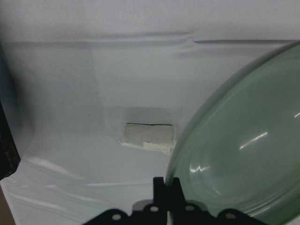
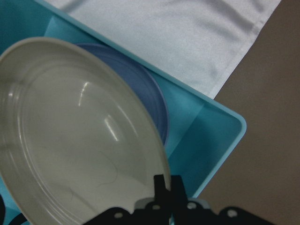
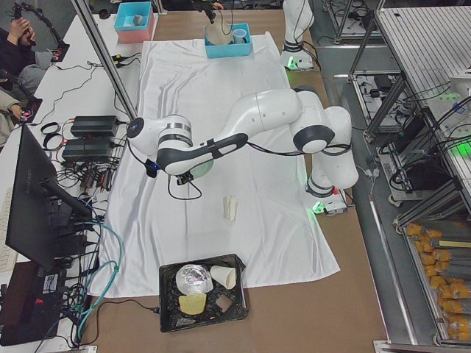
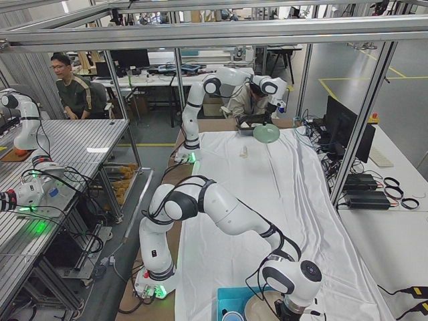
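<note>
A green plate [image 1: 239, 131] is held at its rim by my left gripper, shut on it above the white cloth; in the camera right view the green plate [image 4: 266, 133] is near the far end. A small off-white strip [image 1: 147, 137] lies on the cloth. My right gripper is shut on the rim of a cream plate [image 2: 75, 131], over a light blue bin [image 2: 215, 136] with a blue plate [image 2: 145, 89] inside.
A black tray [image 3: 165, 309] at the near end holds a foil item, a piece of bread and a white cup. A monitor and cables line the left side. The cloth's middle is fairly clear.
</note>
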